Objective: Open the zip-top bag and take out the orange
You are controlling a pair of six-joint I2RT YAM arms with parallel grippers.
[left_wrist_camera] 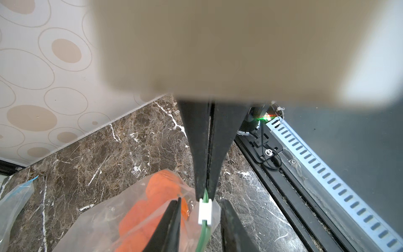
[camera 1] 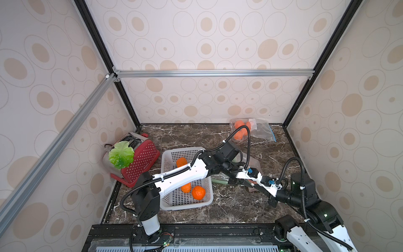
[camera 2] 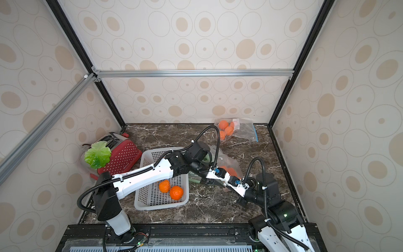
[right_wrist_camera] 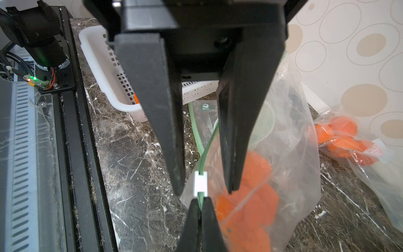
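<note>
The zip top bag (right_wrist_camera: 293,176) is translucent, with orange fruit (right_wrist_camera: 251,201) showing through its film. Its green zip edge runs up to a white slider (right_wrist_camera: 200,183). My right gripper is shut on that green edge, just beside the slider. From the other side my left gripper is open, one finger on each side of the slider, with visible gaps. In the left wrist view, orange fruit (left_wrist_camera: 147,205) lies inside the film below the right gripper's dark fingers (left_wrist_camera: 199,159). In both top views the arms hide most of this bag.
Left of the bag is a white basket (camera 1: 165,197) with several oranges (camera 1: 198,192). Another bag of oranges (camera 1: 264,130) lies at the back wall. A red dotted container (camera 1: 142,161) with a green leaf (camera 1: 121,154) stands far left. The front centre table is clear.
</note>
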